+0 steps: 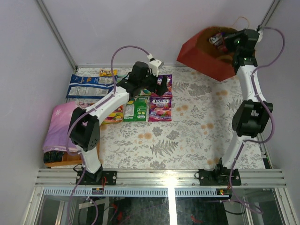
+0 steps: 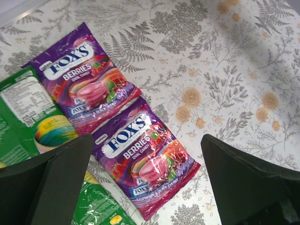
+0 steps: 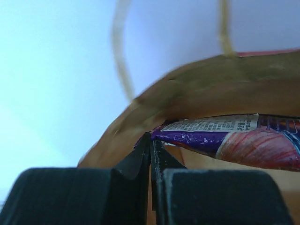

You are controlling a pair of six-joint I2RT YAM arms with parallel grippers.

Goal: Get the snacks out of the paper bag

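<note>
A red paper bag (image 1: 199,55) is at the back right, tilted, with its brown inside turned up in the top view. At its mouth, my right gripper is shut on the end of a purple snack pack (image 3: 201,140). The pack lies against the bag's brown inner wall (image 3: 220,91), and its far part runs out of the right wrist view. Above the row of snacks my left gripper stands open and empty. Below it are two purple Foxs packs, the upper one (image 2: 84,77) and the lower one (image 2: 145,157).
Green packs (image 1: 136,110), an orange-red pack (image 1: 114,116) and a blue pack (image 1: 89,87) lie on the left of the patterned table. A pink bundle (image 1: 63,124) rests at far left. The table's middle and front right (image 1: 192,140) are clear.
</note>
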